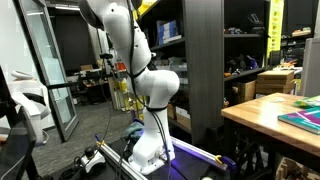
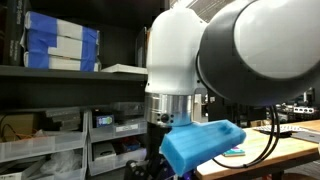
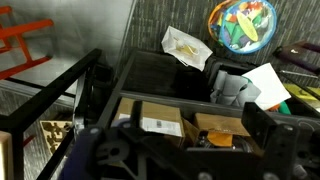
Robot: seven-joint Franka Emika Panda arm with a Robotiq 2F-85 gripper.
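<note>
In the wrist view my gripper looks down with its dark fingers (image 3: pixel 262 130) apart. Nothing shows held between them. Below is a shelf or bin area with a cardboard box (image 3: pixel 150 118) and a second brown box (image 3: pixel 218 128). A white packet (image 3: pixel 187 46) with something yellow on it lies beyond, beside a round colourful bowl (image 3: pixel 241 24). My white arm (image 1: pixel 158 90) rises from its base in the first exterior view; the gripper is not clearly visible there. The blue-wrapped part of the arm (image 2: pixel 200 146) sits in the lower middle of the second exterior view.
A dark bin holds grey and white items (image 3: pixel 234 90). A wooden table (image 1: pixel 265 115) stands right of the arm, and a tall dark shelf unit (image 1: pixel 205 75) behind it. Clear plastic drawers (image 2: pixel 115 130) stand at the back. Red metal legs (image 3: pixel 25 40) are at the upper left.
</note>
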